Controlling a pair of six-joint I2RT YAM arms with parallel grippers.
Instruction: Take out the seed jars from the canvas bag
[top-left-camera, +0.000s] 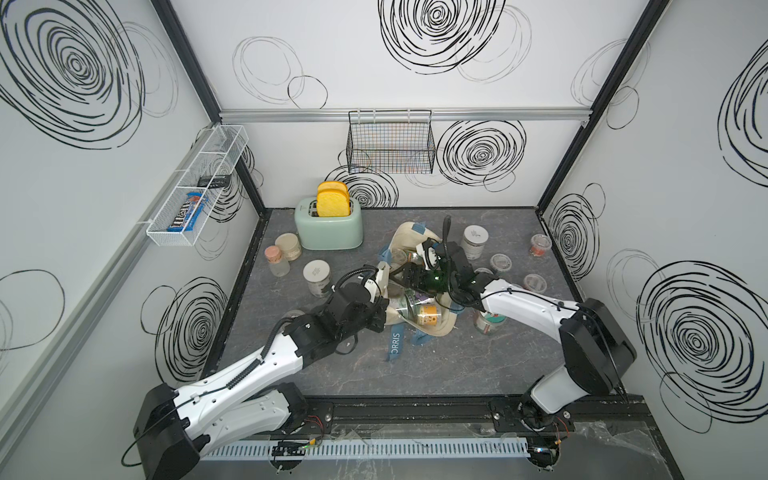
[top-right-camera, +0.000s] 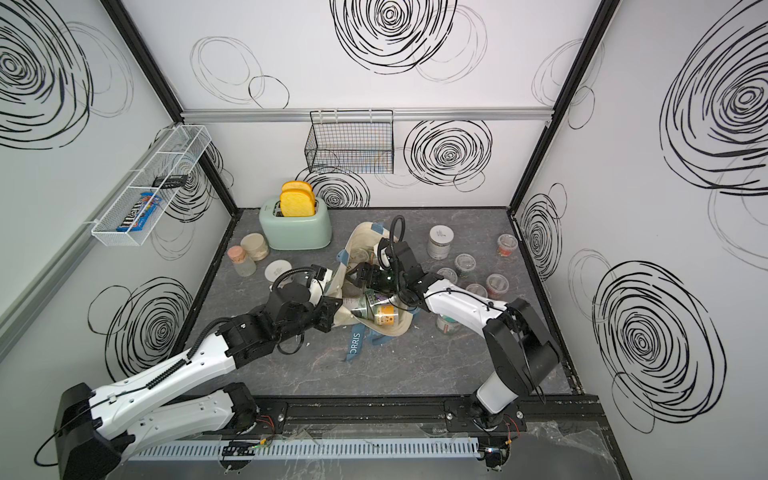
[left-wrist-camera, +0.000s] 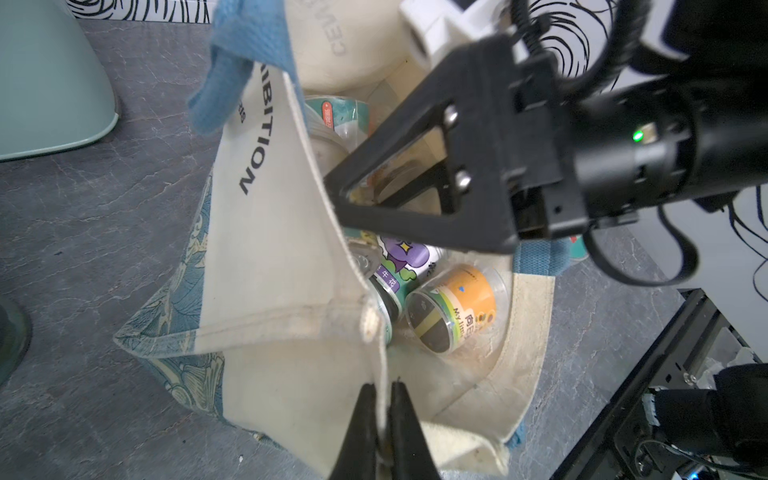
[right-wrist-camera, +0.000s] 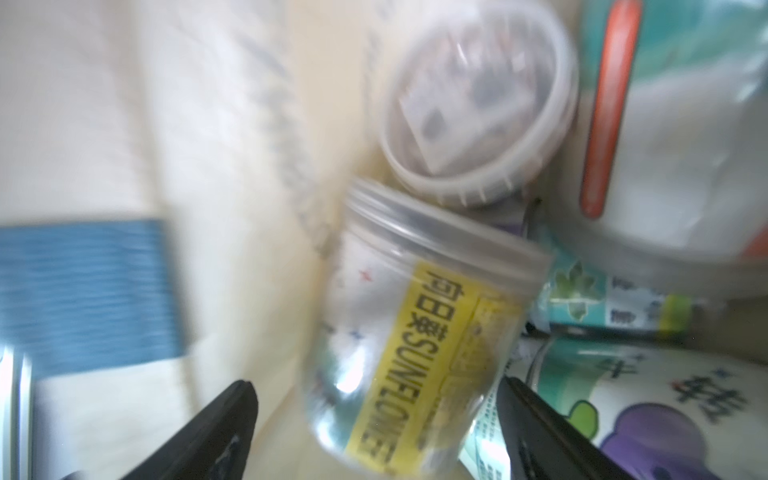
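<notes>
The canvas bag (left-wrist-camera: 264, 264) lies open with several seed jars inside, including an orange-labelled jar (left-wrist-camera: 456, 308) and a purple-labelled one (left-wrist-camera: 404, 260). My left gripper is shut on the bag's pale edge. My right gripper is open inside the bag, its two fingers spread either side of a clear jar with a yellow sunflower label (right-wrist-camera: 412, 352); contact is unclear. The right wrist view is blurred. Another white-lidded jar (right-wrist-camera: 472, 112) lies above the sunflower jar in that view.
A green toaster (top-left-camera: 328, 232) stands at the back left. Several jars stand right of the bag, among them a white-lidded one (top-left-camera: 474, 244), and others left of it, including a pink-capped jar (top-left-camera: 276, 260). Bare counter (top-left-camera: 480, 368) shows at the front.
</notes>
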